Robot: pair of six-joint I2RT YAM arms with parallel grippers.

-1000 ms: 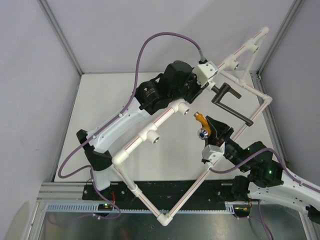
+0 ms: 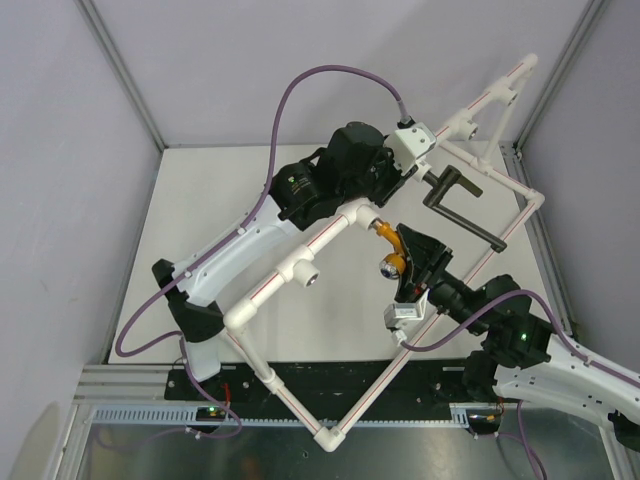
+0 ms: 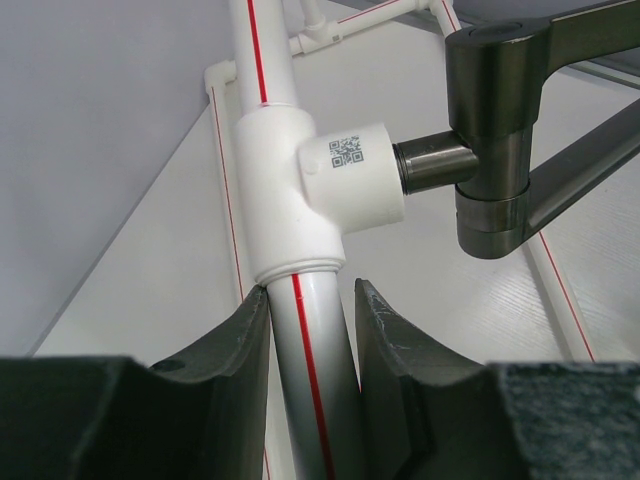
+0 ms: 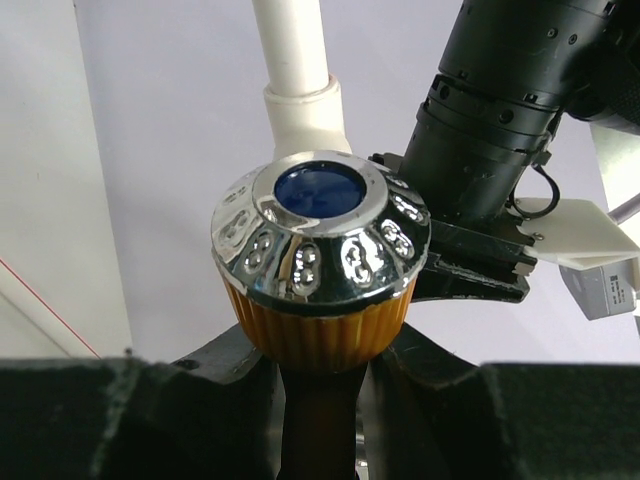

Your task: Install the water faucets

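My right gripper (image 2: 422, 265) is shut on an orange faucet (image 4: 318, 330) with a chrome, blue-centred cap (image 4: 320, 190). In the top view this faucet (image 2: 388, 235) meets a white tee (image 2: 362, 214) on the pipe frame; whether it is inserted I cannot tell. My left gripper is around the white pipe (image 3: 310, 360) below a tee (image 3: 280, 180), its fingers on either side of it. A black faucet (image 3: 490, 140) sticks out from that tee in the left wrist view.
The white pipe frame spans the board, with other free tees (image 2: 303, 271) along it. Side walls and metal rails border the workspace. The white board (image 2: 200, 200) is bare at left.
My right gripper has moved up and left with the orange faucet, bringing its end against the tee. The left arm looks unchanged.
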